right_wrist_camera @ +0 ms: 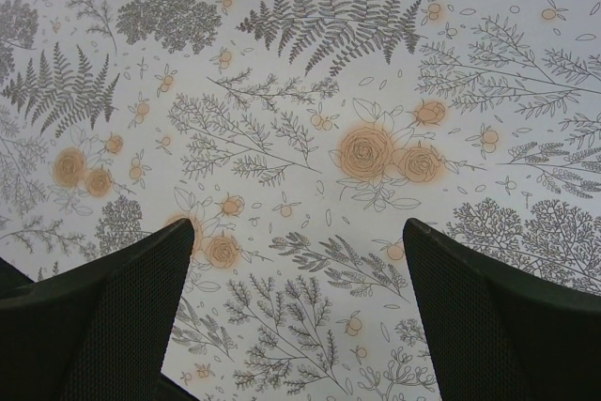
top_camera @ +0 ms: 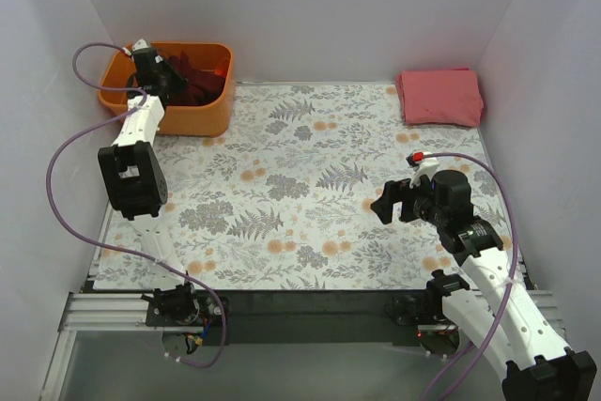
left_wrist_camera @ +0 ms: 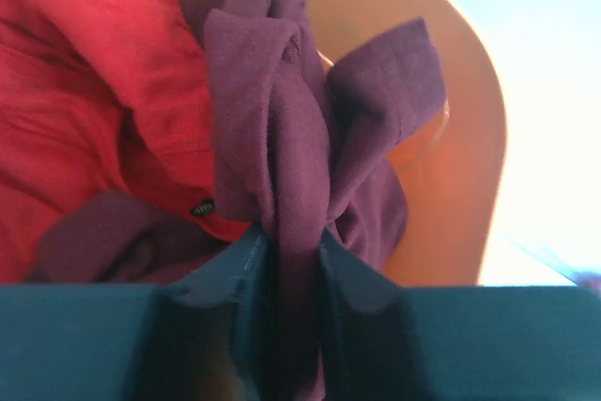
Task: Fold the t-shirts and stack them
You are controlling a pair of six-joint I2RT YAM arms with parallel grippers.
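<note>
In the left wrist view a dark maroon shirt (left_wrist_camera: 291, 129) runs bunched between the fingers of my left gripper. The cloth fills the gap, but whether the fingers press on it I cannot tell. Beside it lies a bright red shirt (left_wrist_camera: 141, 82). Both are inside the orange bin (top_camera: 195, 121), where my left gripper (top_camera: 175, 82) reaches in from the left. A folded red shirt (top_camera: 439, 98) lies flat at the back right of the table. My right gripper stands open over bare tablecloth, with nothing between its fingers.
The patterned table (top_camera: 291, 171) is bare across its middle. Walls rise close on the left, back and right. A purple cable (top_camera: 70, 143) loops beside the left arm, and another (top_camera: 507, 298) runs along the right arm.
</note>
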